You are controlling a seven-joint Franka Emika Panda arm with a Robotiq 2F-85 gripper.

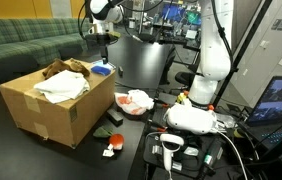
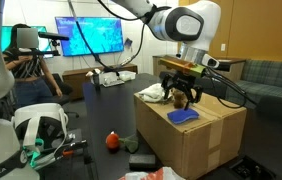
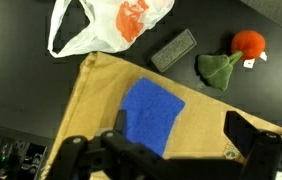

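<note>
A folded blue cloth [image 3: 149, 114] lies on the flat top of a cardboard box [image 1: 41, 115], close to one edge. Above the box hangs my gripper [image 2: 181, 84], its fingers spread wide, nothing between them. From the wrist, the cloth shows between the two dark fingers, nearer the left one. In exterior view 1 the blue cloth [image 1: 102, 70] sits to the right of a brown cloth [image 1: 68, 68] and a white cloth [image 1: 61, 86], both crumpled on the same box. The gripper stays apart from all of them.
On the dark table beside the box are a white plastic bag [image 3: 111, 22] with orange print, a grey block [image 3: 173, 50], an orange-red round item [image 3: 248, 43] and a green item [image 3: 218, 69]. A monitor [image 1: 274, 110] stands at the far right in exterior view 1.
</note>
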